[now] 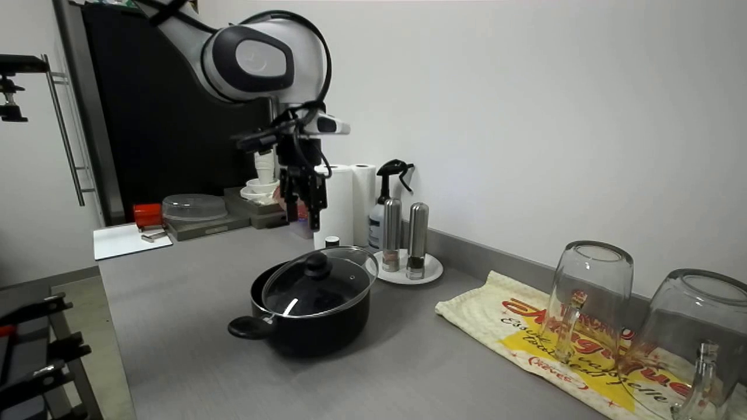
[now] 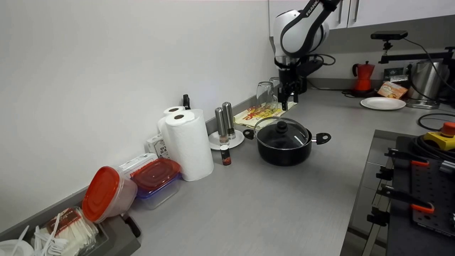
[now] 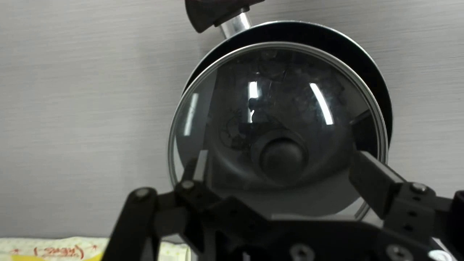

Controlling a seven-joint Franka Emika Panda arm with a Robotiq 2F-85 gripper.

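Note:
A black pot (image 1: 308,336) stands on the grey counter. Its glass lid (image 3: 278,87) sits off-centre, leaving a dark crescent of the pot's inside uncovered along one side. The lid has a steel rim and a round black knob (image 3: 283,158). Above the pot, clear of the lid, hangs my gripper (image 1: 304,223), open and pointing down. In the wrist view its two fingers (image 3: 375,180) stand wide apart, with the knob showing in the gap below them; nothing is held. One pot handle (image 2: 323,138) points toward the counter's front side.
Near the wall are a white plate (image 1: 430,270) with two steel mills (image 1: 417,241), paper towel rolls (image 2: 187,145) and a small spice jar (image 2: 225,155). Upturned glass mugs (image 1: 588,301) stand on a printed cloth (image 1: 483,308). The counter (image 2: 256,213) in front is bare.

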